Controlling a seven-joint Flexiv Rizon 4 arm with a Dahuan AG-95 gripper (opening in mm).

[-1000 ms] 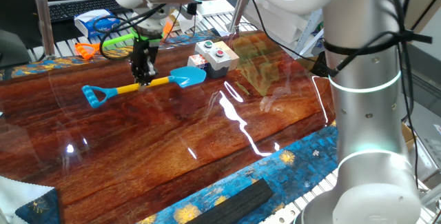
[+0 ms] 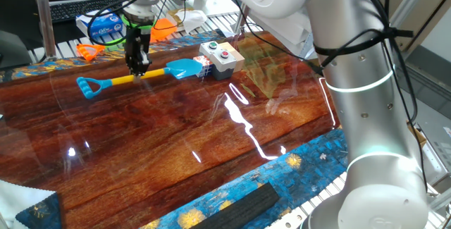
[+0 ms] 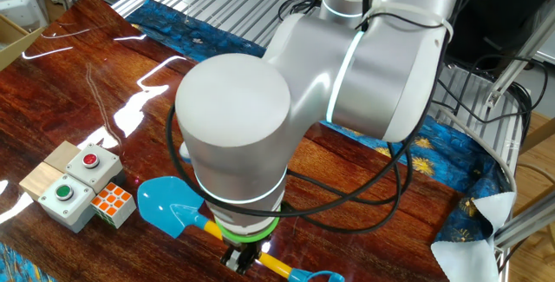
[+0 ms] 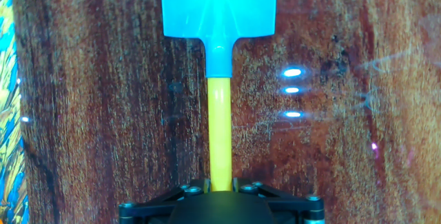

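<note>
A toy shovel with a blue blade (image 2: 184,68), a yellow shaft (image 4: 220,124) and a blue handle (image 2: 91,87) lies along the far side of the table. My gripper (image 2: 138,74) points down and is shut on the yellow shaft, whose sides meet its fingers in the wrist view (image 4: 220,185). Ahead of the fingers, the blade (image 3: 170,206) extends away from the gripper. Whether the shovel touches the tabletop or hangs just over it, I cannot tell.
Close by the blade's tip stand a Rubik's cube (image 3: 114,205) and a box with a red and a green button (image 3: 76,180). A blue-and-white carton (image 2: 100,25) and orange items (image 2: 163,29) sit beyond the far edge. The tabletop's middle (image 2: 141,137) is clear.
The gripper and shovel have moved together toward the far edge and slightly left in exterior view 1. The shovel has not turned noticeably. The button box stays put.
</note>
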